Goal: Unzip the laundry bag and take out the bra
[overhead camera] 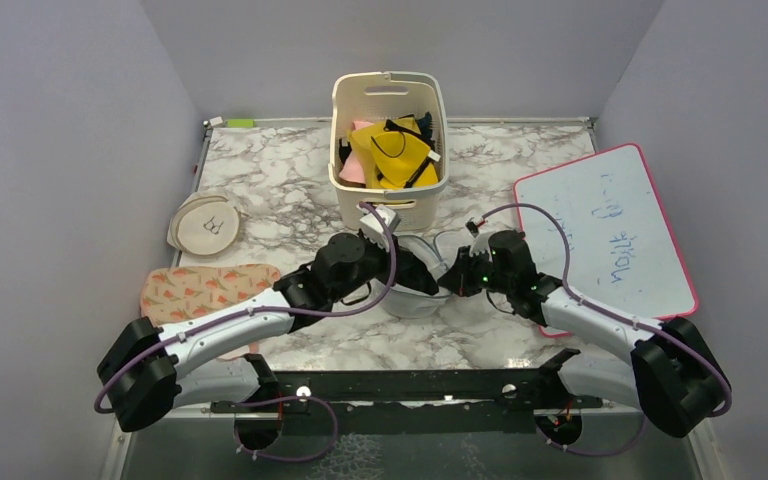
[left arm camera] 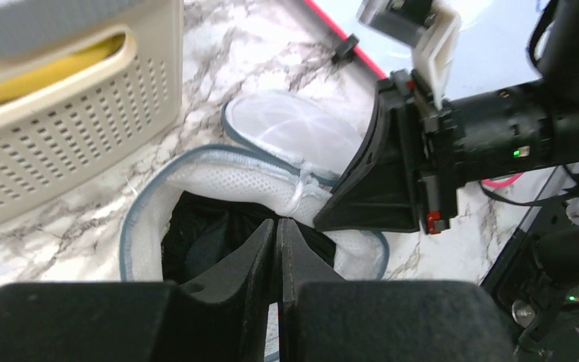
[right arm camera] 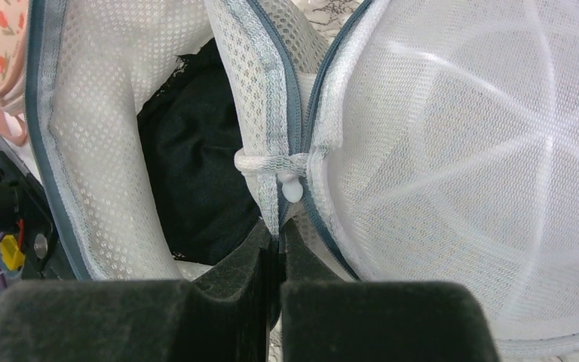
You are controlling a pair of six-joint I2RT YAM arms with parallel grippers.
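Note:
The white mesh laundry bag (overhead camera: 408, 306) lies open at the table's middle, seen in all views, with dark fabric (left arm camera: 203, 234) inside, likely the bra, and a round mesh flap (right arm camera: 460, 151) at its right. My left gripper is shut above the bag's opening, nothing visible between its fingers. My right gripper is shut on the bag's zippered edge (right arm camera: 271, 113), just beside the white zipper pull (right arm camera: 291, 188).
A cream basket (overhead camera: 390, 210) of clothes stands behind the bag. A whiteboard (overhead camera: 610, 260) lies at right. A round pouch (overhead camera: 205, 225) and a floral cloth (overhead camera: 200, 290) lie at left.

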